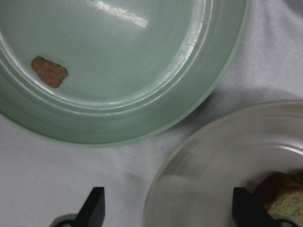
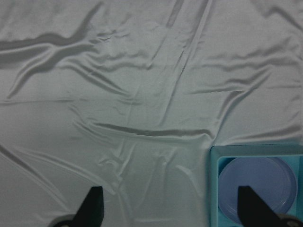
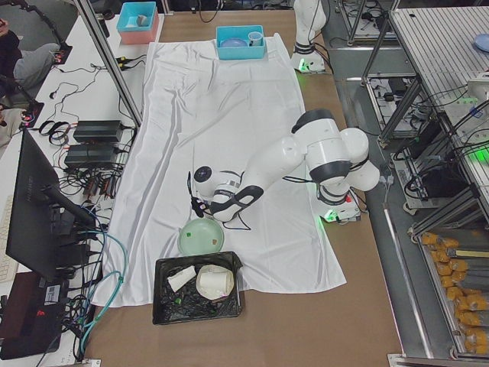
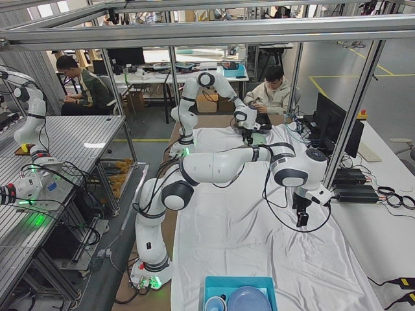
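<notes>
A green plate [image 1: 123, 56] with a small brown piece [image 1: 49, 71] lies on the white cloth. Beside it is a pale plate [image 1: 189, 184] holding bread slices [image 1: 281, 194]; the left arm mostly hides that plate in the camera left view. My left gripper is above the pale plate's edge, open, nothing visible between its fingers. My right gripper hangs open over bare cloth, left of a blue bin [image 2: 255, 150] that holds a blue lidded or dish-like round item [image 2: 255, 184] and a cup [image 4: 215, 304].
A black tray [image 3: 168, 306] with white containers stands at the near end beside the green plate [image 3: 200, 238]. A monitor and cables line the side table. The middle of the cloth [image 3: 214, 115] is clear.
</notes>
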